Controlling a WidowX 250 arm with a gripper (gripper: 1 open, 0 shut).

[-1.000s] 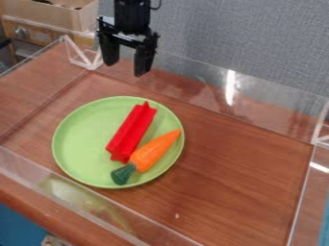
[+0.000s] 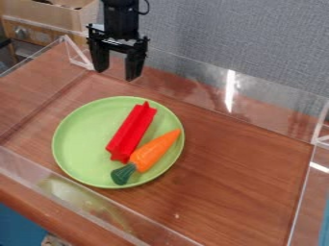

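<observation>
A green plate (image 2: 80, 144) lies on the wooden table in the lower middle. On it are a red elongated object (image 2: 129, 133) and, to its right, an orange carrot (image 2: 153, 151) with a dark green top pointing toward the lower left. My black gripper (image 2: 117, 60) hangs at the top, above the table's back part and well behind the plate, open, with nothing seen between its fingers.
Clear low walls edge the wooden table (image 2: 244, 183), with a grey wall behind it. A cardboard box (image 2: 45, 12) stands at the top left, outside the table. The right side and the left of the table are bare.
My gripper has shifted slightly to the left over the last second. The plate and the things on it are unmoved.
</observation>
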